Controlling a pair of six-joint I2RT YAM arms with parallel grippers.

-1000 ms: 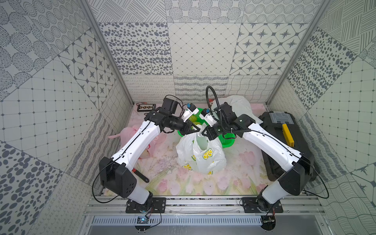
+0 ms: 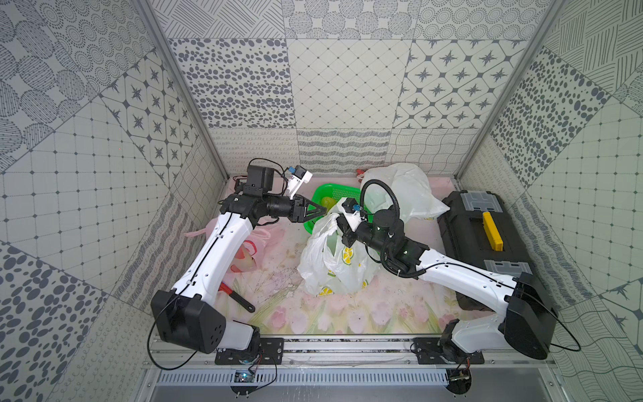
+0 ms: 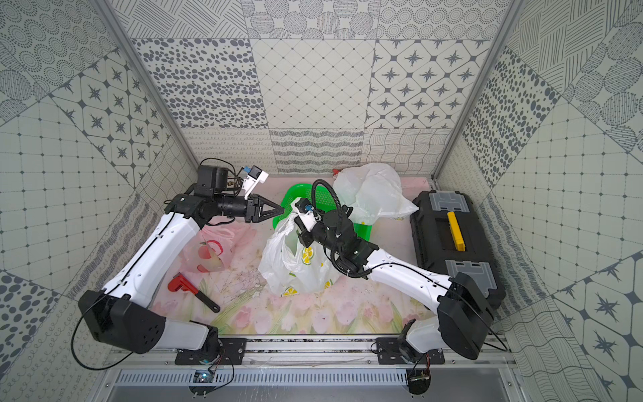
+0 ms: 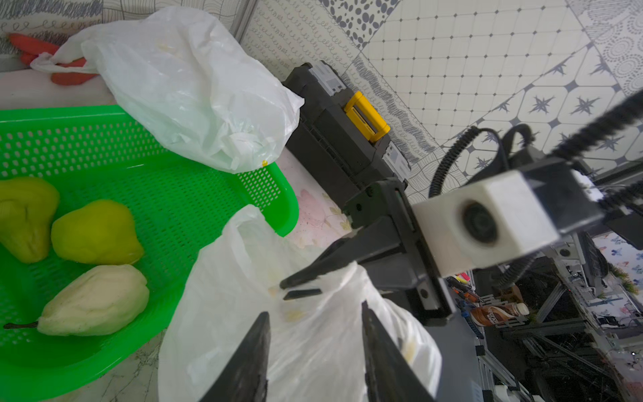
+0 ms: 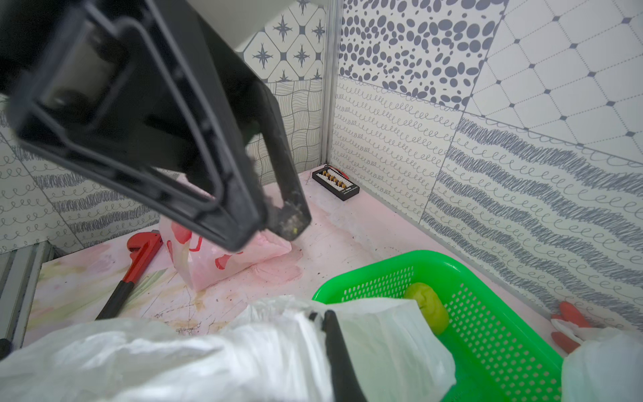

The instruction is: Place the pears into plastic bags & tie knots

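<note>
A white plastic bag with yellow lemon prints stands on the table, its upper edge raised. My right gripper is shut on the bag's thin film near the mouth; in the left wrist view its fingers sit amid white plastic. My left gripper is open, with its fingertips apart and the bag beyond them. In the right wrist view, that left gripper hangs above and left of the bag. A green basket holds a pale pear and yellow-green pears. The bag's contents are hidden.
Another white bag lies at the back right, beside the black toolbox. A pink bag and a red wrench occupy the left side. The table's front strip is clear.
The left gripper has drawn away to the left, off the bag's mouth. The right gripper has turned and shifted slightly left and up, and the bag's top has leaned with it.
</note>
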